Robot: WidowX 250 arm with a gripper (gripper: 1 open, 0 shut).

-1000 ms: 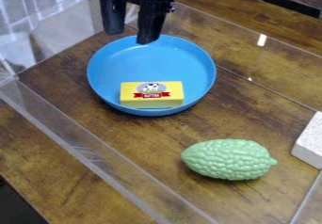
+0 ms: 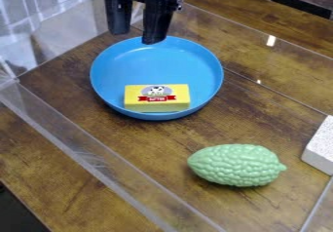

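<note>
My black gripper [image 2: 136, 21] hangs at the top of the view over the back rim of a blue plate [image 2: 156, 59], its two fingers spread apart with nothing visible between them. A yellow butter box [image 2: 156, 97] with a cow label lies in the front part of the plate. A green bumpy bitter melon [image 2: 237, 165] lies on the wooden table at the lower right, in front of the plate and apart from it.
A white block [image 2: 321, 144] sits at the right edge. Clear plastic walls border the wooden table [image 2: 97, 153] on the left and run along the bottom. Bare wood shows right of the plate and behind it.
</note>
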